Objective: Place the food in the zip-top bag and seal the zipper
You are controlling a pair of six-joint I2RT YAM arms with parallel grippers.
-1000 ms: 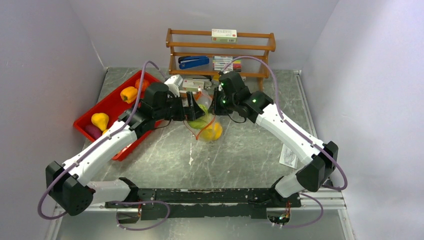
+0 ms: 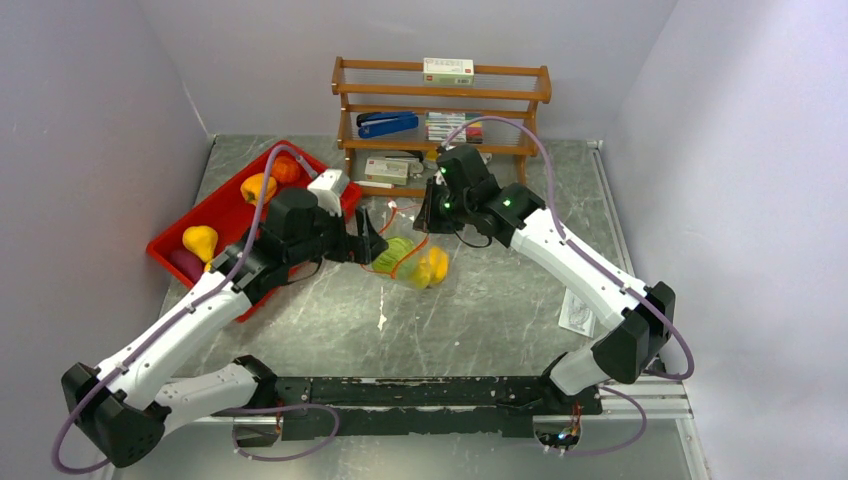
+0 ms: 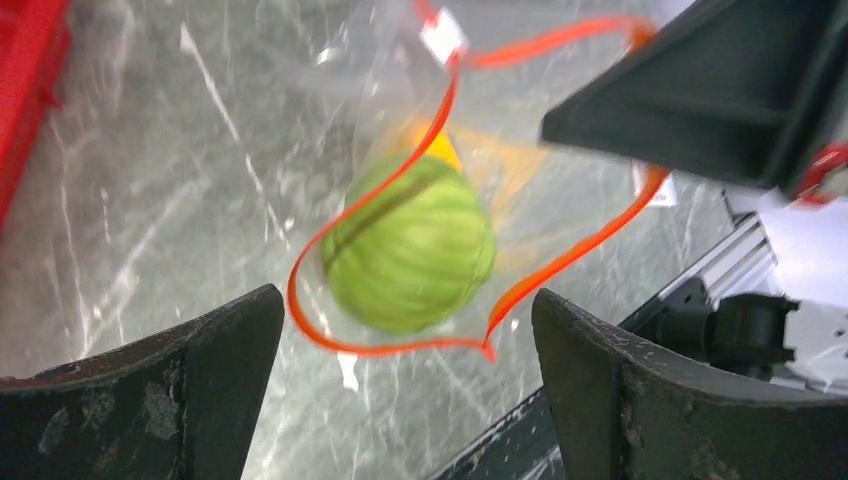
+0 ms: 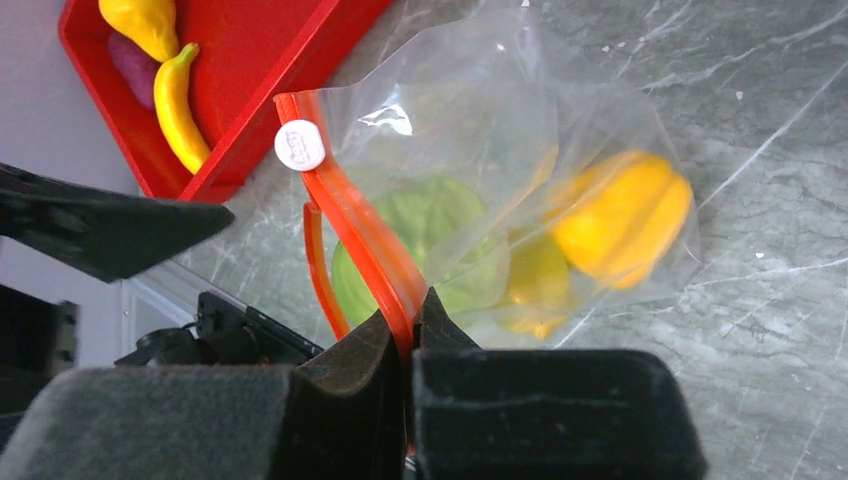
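The clear zip bag [image 4: 470,80] has an orange zipper rim and a white slider [image 4: 300,145] at one corner. Inside it lie a green cabbage [image 3: 410,245], a yellow pepper [image 4: 625,215] and another yellow piece [image 4: 538,280]. My right gripper is shut on the orange rim [image 4: 360,230] of the bag. In the left wrist view the bag's mouth gapes, with the cabbage just behind it. My left gripper [image 2: 372,240] stands open at the left of that mouth, nothing between its fingers.
At the left, a red bin [image 2: 172,238] holds several more foods, among them a yellow pear [image 2: 200,241] and a banana [image 4: 178,110]. A wooden rack [image 2: 440,95] stands at the back. Right and front of the table are clear.
My left gripper drew back leftward from over the cabbage to beside the bag's mouth. The bag and its food shifted slightly frontward. The right arm stayed nearly still.
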